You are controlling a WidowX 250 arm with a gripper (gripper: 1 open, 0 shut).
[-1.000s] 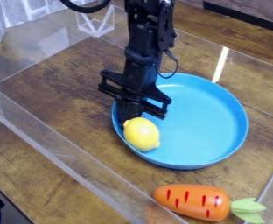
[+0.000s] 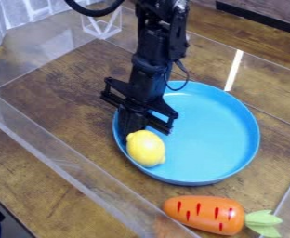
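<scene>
The black arm reaches down from the top to the left side of a blue plate (image 2: pixel 216 139), where my gripper (image 2: pixel 135 121) hangs just above a yellow lemon-like object (image 2: pixel 145 148). That object rests inside the plate near its left edge. The fingertips are dark and overlap, so their opening is unclear. An orange toy carrot (image 2: pixel 204 212) with a pale green top lies outside the plate at the lower right.
The wooden table (image 2: pixel 48 149) is clear left of the plate. A clear plastic edge runs diagonally along the lower left, and a white strip lies behind the plate at the upper right.
The arm and gripper have shifted only slightly; the yellow object and plate have barely moved, and the carrot is in the same place.
</scene>
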